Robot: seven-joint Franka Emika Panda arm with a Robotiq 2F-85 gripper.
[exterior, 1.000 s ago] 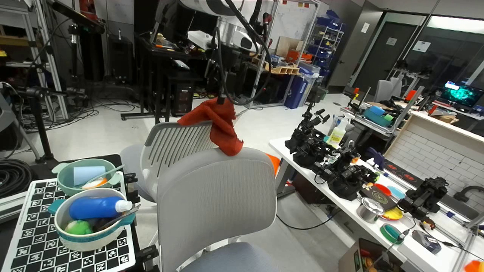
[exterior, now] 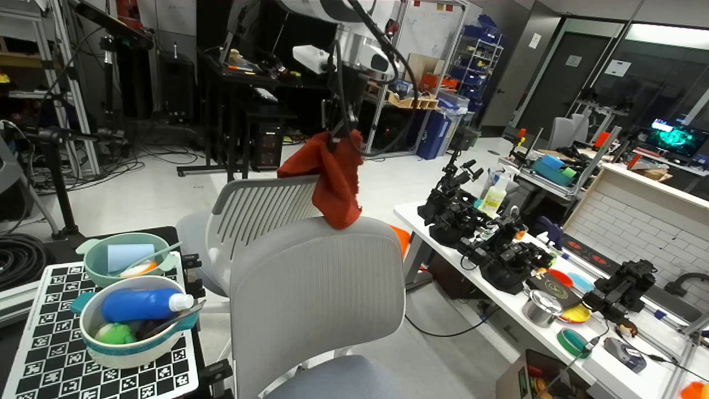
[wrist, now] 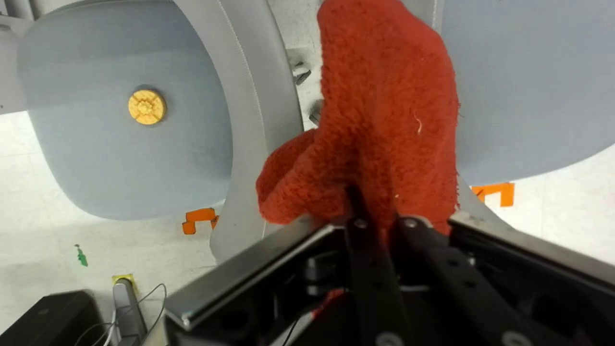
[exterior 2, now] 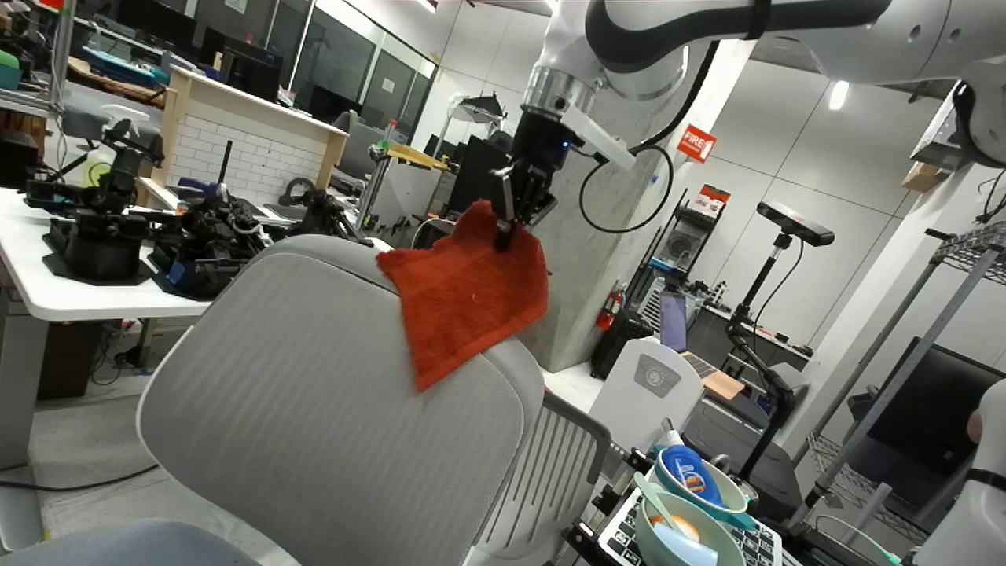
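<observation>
A red cloth [exterior 2: 471, 292] hangs from my gripper [exterior 2: 509, 231] above the backs of two grey chairs. The fingers are shut on its upper part, pinching a fold. In exterior view 1 the lower end of the cloth [exterior: 337, 199] overlaps the top edge of the nearer chair [exterior: 312, 292]; whether it touches there I cannot tell. Seen from the wrist, the cloth [wrist: 398, 104] spreads ahead of the gripper, and the black fingertips are close together with red fabric bunched between them. Part of the cloth is hidden beneath the fingers.
The second chair [exterior: 259, 206] stands just behind the nearer one. A yellow round piece [wrist: 147, 106] lies on a chair seat. Two bowls of items, a green one [exterior: 93, 256] and a white one [exterior: 119, 359], stand left. A white table [exterior: 425, 226] with black devices is right.
In exterior view 1 the gripper and cloth have shifted right, the cloth's upper part rising slightly.
</observation>
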